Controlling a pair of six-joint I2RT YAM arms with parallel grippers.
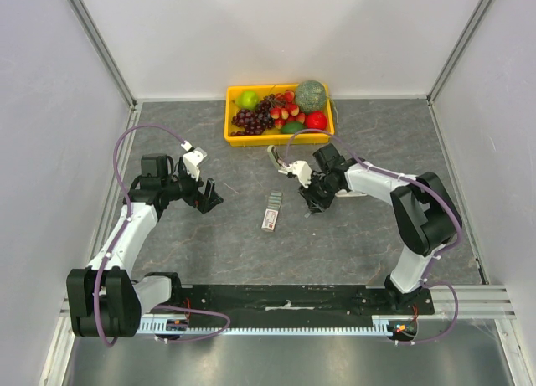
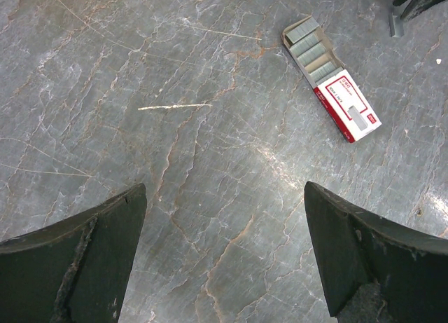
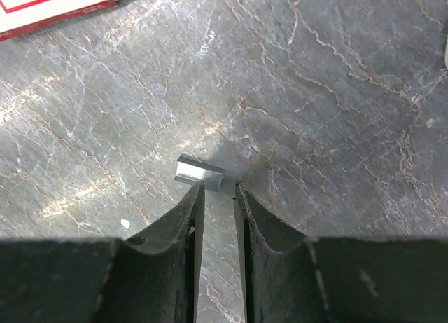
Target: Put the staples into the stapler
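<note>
The open box of staples (image 2: pixel 346 102) lies on the grey marble surface, rows of staples showing at one end. A single staple strip (image 3: pixel 199 172) lies apart from it, just beyond the fingertips of my right gripper, which is part open with bare surface between its fingers. My left gripper is open and empty, to the left of the box. A pale elongated object (image 1: pixel 275 157), perhaps the stapler, lies behind the box, partly hidden by the right arm's cable in the top view.
A yellow tray (image 1: pixel 234 131) of fruit stands at the back middle. Another pale item lies partly under the right arm. The front middle of the surface is clear.
</note>
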